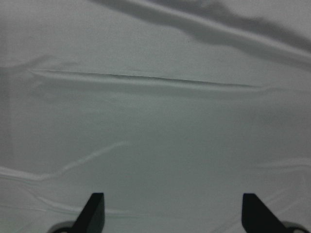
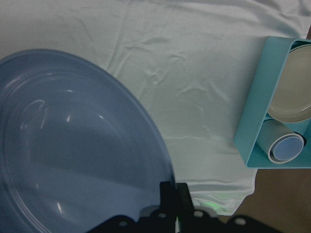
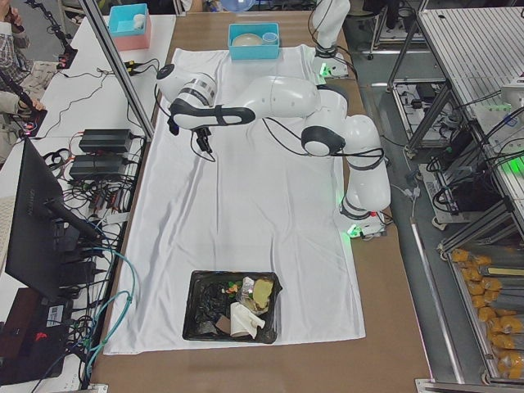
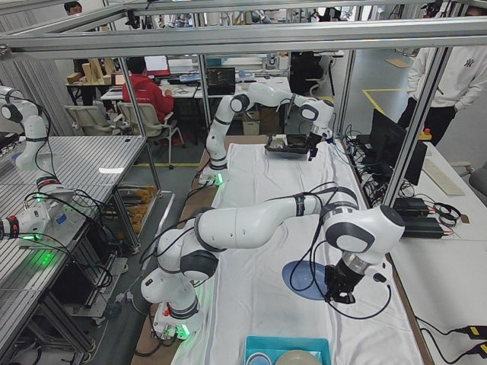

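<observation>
A blue plate (image 3: 235,5) (image 4: 302,277) (image 2: 73,141) is raised beside the teal bin (image 4: 255,350) (image 2: 256,107), with my right gripper (image 4: 335,285) shut on its rim. My left gripper (image 3: 202,141) (image 4: 313,144) stands open over bare white cloth, nothing between its fingers. The teal bin holds a beige dish (image 3: 246,40) (image 2: 291,85) and cups (image 2: 286,148).
A black tray (image 3: 196,307) (image 4: 278,152) with mixed items, including crumpled paper and a yellow piece, sits at the cloth's other end. The middle of the white cloth (image 3: 237,213) is clear, under my left arm partly.
</observation>
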